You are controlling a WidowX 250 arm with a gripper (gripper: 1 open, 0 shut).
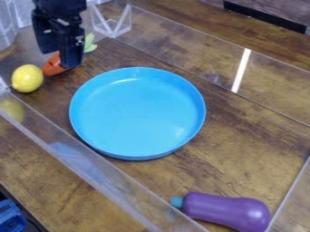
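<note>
My black gripper (63,45) hangs at the top left, over an orange carrot (53,66) with a pale green top; it stands open, and the carrot is partly hidden behind it. A yellow lemon (27,78) lies just left of and nearer than the carrot. A round blue plate (137,111) sits empty in the middle. A purple eggplant toy (227,212) lies at the bottom right.
Clear plastic walls border the wooden surface (242,118). A blue object (7,216) shows at the lower left edge, outside the wall. The right part of the surface is clear except for the purple eggplant toy.
</note>
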